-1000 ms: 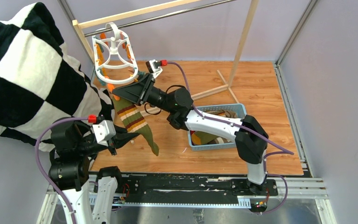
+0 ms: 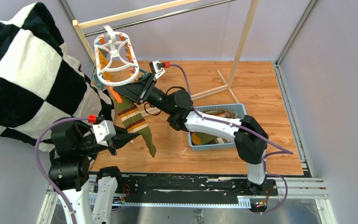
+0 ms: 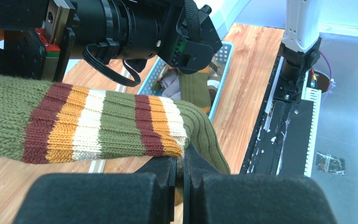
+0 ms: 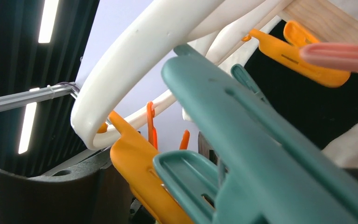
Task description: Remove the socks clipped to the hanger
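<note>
The white clip hanger [image 2: 100,60] hangs at top left with orange, teal and pink clips. A striped green sock [image 2: 137,121] hangs below it. My left gripper is shut on the sock's lower part. My right gripper [image 2: 121,88] is at the hanger's front, at the sock's top; in the right wrist view a teal clip [image 4: 242,130] and an orange clip [image 4: 135,158] fill the space between its fingers. The exact grip there is hidden.
A blue basket [image 2: 216,147] with socks stands to the right on the wooden floor [image 2: 265,116]. A wooden frame [image 2: 240,42] with a metal rod stands behind. A checkered cushion [image 2: 27,79] fills the left.
The hanger has swung slightly and the sock's hanging tip has shifted a little. Both arms are nearly still.
</note>
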